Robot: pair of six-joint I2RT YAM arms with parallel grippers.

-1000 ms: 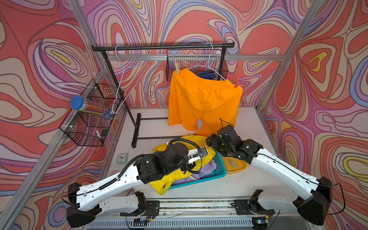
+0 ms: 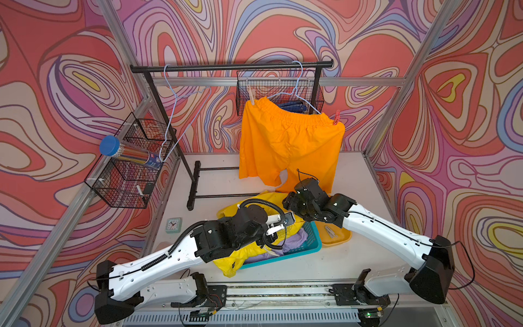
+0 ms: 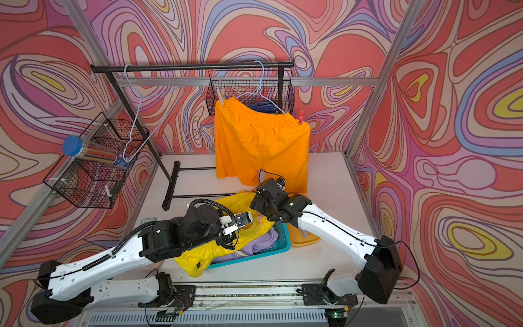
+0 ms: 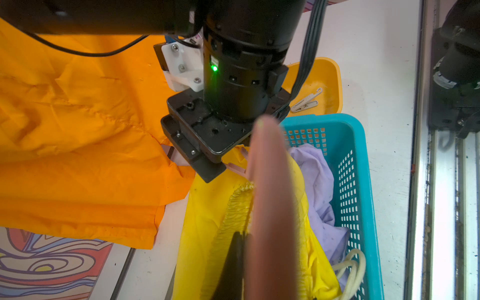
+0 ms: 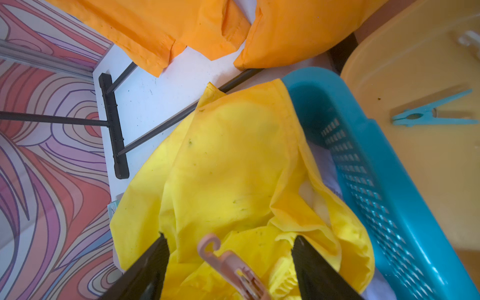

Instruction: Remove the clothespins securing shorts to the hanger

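Orange shorts (image 2: 288, 141) hang from a pale blue hanger (image 3: 261, 81), with a white clothespin (image 2: 251, 95) at the left waistband corner and a red one (image 2: 337, 117) at the right. My right gripper is over yellow cloth (image 5: 225, 170), fingers apart, with a pink clothespin (image 5: 237, 270) showing between them; I cannot tell whether it is held. In the left wrist view a blurred pink shape (image 4: 272, 210), apparently a clothespin, fills the foreground at my left gripper, whose fingers are largely hidden.
A teal basket (image 4: 367, 210) holds lilac and yellow cloth. An orange tray (image 5: 430, 165) beside it contains several clothespins. A black rack (image 2: 212, 66) carries another hanger (image 2: 174, 109); wire baskets stand at the left and back.
My right arm has moved left and slightly up, toward the left gripper. The left arm and hanging shorts look unchanged.
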